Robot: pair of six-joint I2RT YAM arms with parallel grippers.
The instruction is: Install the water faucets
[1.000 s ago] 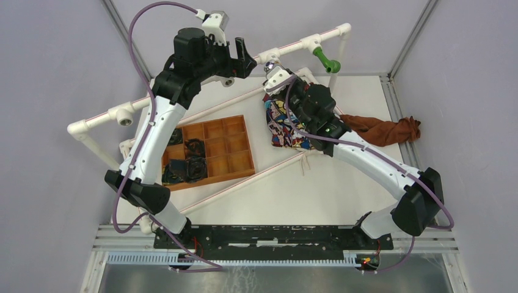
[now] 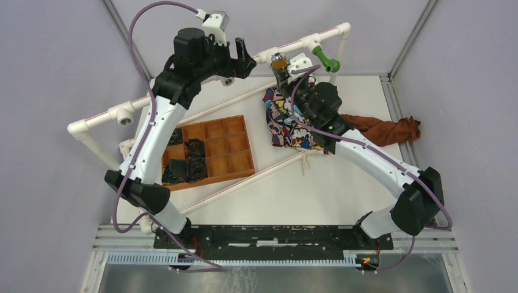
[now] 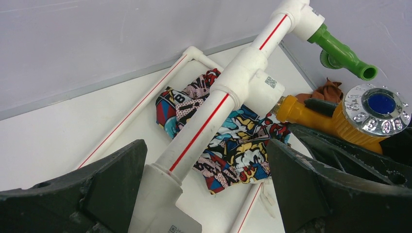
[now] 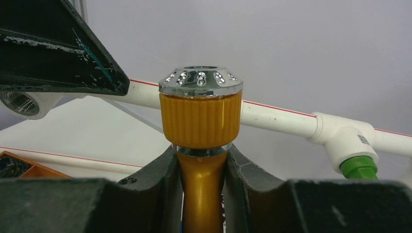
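The orange faucet [image 2: 278,65] with a chrome cap is held in my right gripper, which is shut on its body. In the left wrist view the faucet's end [image 3: 283,108] is at the side socket [image 3: 262,91] of a white pipe tee; whether it is seated cannot be told. My left gripper [image 2: 240,61] stands open over the upper pipe, its fingers either side of the pipe in its wrist view. A green faucet [image 2: 327,61] sits on the tee farther right.
Empty sockets [image 2: 124,118] remain visible on the left of the pipe. An orange compartment box [image 2: 237,146] with dark items, a patterned cloth [image 2: 281,128] and a brown cloth [image 2: 382,129] lie on the board below.
My right gripper and wrist have shifted slightly right and turned, bringing the orange faucet more into view from above. The left arm has not moved.
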